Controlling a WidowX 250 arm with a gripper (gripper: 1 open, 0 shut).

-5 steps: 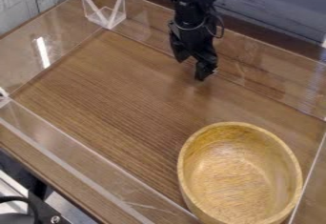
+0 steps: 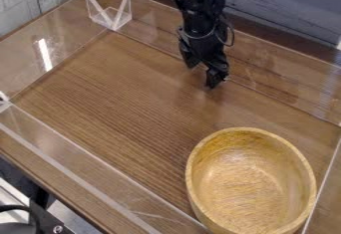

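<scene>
My gripper hangs at the back middle of the wooden table, at the end of a dark arm that comes from the top. Its tip is low over the wood, dark and small in the view. I see no object clearly between its fingers.
A large yellow bowl sits at the front right. A clear plastic piece stands at the back left. A wall runs along the back. The middle and left of the table are bare.
My gripper has shifted only very slightly over the last second. The bowl and the rest of the table look the same.
</scene>
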